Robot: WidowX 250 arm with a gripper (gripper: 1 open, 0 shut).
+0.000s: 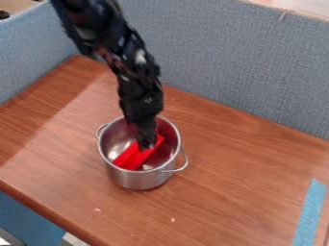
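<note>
A steel pot [164, 171] with side handles stands on the wooden table, a red elongated object [133, 156] lying inside it. My black gripper [141, 138] reaches down into the pot from above, its tip at the red object. Whether its fingers are open or shut on the object is too dark and small to tell.
Grey padded walls [229, 67] border the table at the back and left. A light blue strip [309, 209] lies at the right. The table [244, 163] is clear to the right of the pot.
</note>
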